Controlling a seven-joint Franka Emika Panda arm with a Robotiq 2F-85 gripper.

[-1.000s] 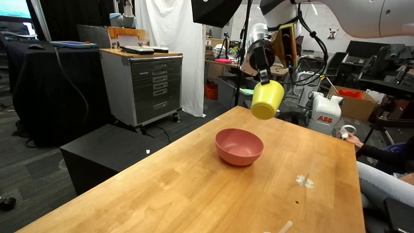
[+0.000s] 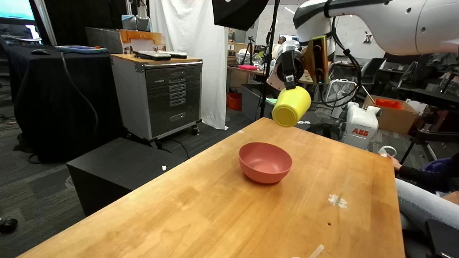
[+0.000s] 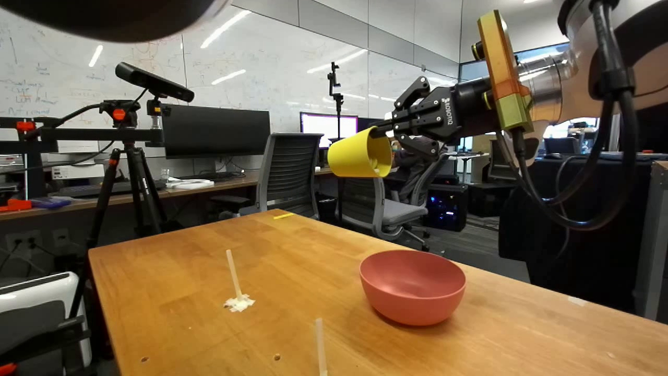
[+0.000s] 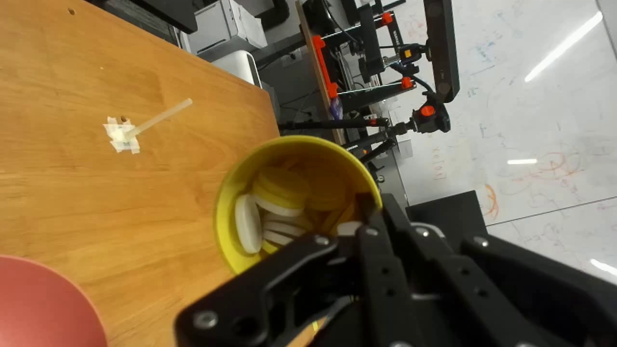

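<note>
A yellow cup [image 2: 292,105] is held in the air, tilted, with my gripper [image 3: 379,128] shut on its rim. Inside the cup [image 4: 222,222], the wrist view shows several white and yellow round pieces [image 4: 248,222]. Below, a pinkish-red bowl [image 2: 264,165] stands upright on the wooden table; in exterior view 2 this bowl [image 3: 413,291] looks empty. The cup is above and apart from the bowl, toward the table's far end in exterior view 1. Only the bowl's edge [image 4: 46,306] enters the wrist view, at lower left. The finger inside the cup is partly hidden.
The wooden table [image 2: 206,202] is mostly bare. A thin translucent stick [image 3: 233,273] stands up from a taped patch [image 3: 239,303], and a second stick [image 3: 321,348] is near the front. Tripod gear [image 3: 122,163] stands beyond the table.
In exterior view 1 the cup has moved a little left and up, and its tilt has increased, with its base swung leftward. The bowl has stayed in place.
</note>
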